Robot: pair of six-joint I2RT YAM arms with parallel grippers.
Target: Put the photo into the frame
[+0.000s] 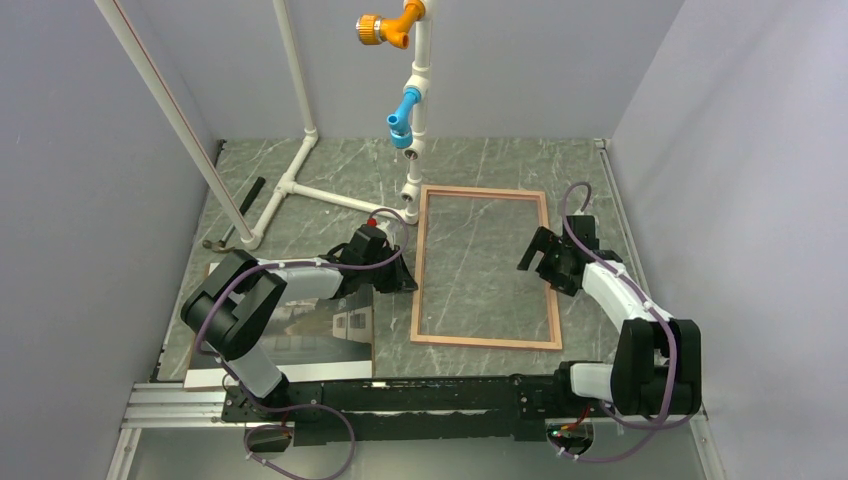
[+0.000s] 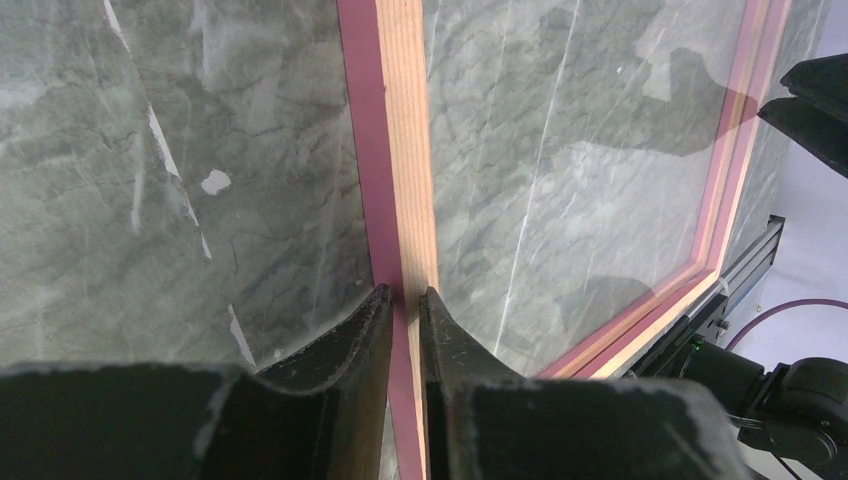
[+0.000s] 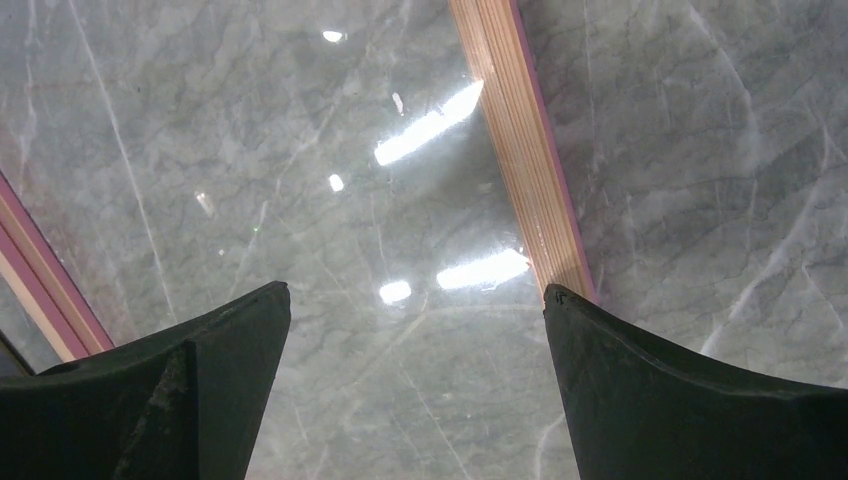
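Observation:
The wooden frame [image 1: 552, 318] lies flat on the table, with the table surface showing through the clear, shiny pane in its opening. In the left wrist view, my left gripper is shut on the frame's left bar [image 2: 405, 130], one finger on each side. My right gripper [image 1: 532, 268] hangs open over the frame's right side. From the right wrist view, its fingers stand wide apart, with the frame's right bar [image 3: 527, 160] running toward the right fingertip and nothing clasped. The photo [image 1: 300, 345] lies flat at the front left, partly covered by my left arm.
A white pipe stand [image 1: 345, 201] with orange and blue fittings rises behind the frame's far left corner. A black-handled tool [image 1: 253, 196] rests at the far left. Open table shows behind the frame and in a narrow strip to its right.

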